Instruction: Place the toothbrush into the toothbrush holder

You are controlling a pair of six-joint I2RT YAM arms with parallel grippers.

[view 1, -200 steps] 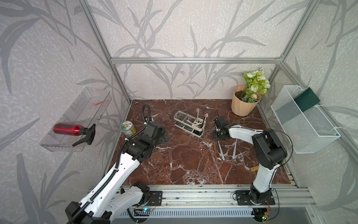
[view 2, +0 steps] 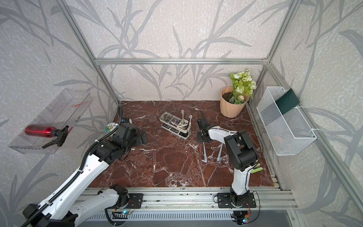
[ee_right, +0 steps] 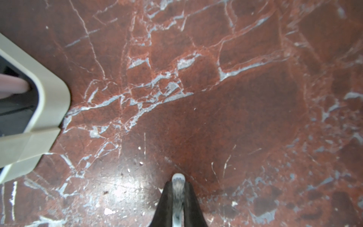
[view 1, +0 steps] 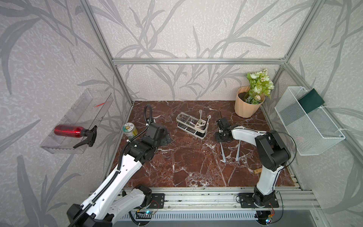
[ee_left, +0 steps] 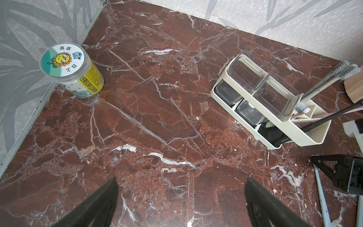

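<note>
A pale blue-grey toothbrush (view 1: 223, 154) lies right of the cream toothbrush holder (ee_left: 319, 137), stretching toward the table's front. My right gripper is shut on its end, with the rounded tip (ee_right: 178, 177) showing just beyond the dark fingertips. How far the brush is off the table cannot be told. Several brushes stand slanted in the holder's right end, their bristles up. Another pale brush (view 1: 237, 151) lies to the right, partly under the right arm. My left gripper hangs over the left side, its blurred fingers wide apart and empty.
Behind the left gripper stands a round sunflower-labelled jar (ee_left: 71, 70). A flower pot (view 1: 246, 106) fills the back right corner. Wall baskets hang at both sides, and a green-handled thing (view 2: 257, 168) lies near the front right. The middle of the table is clear.
The brush's near end has swung slightly left.
</note>
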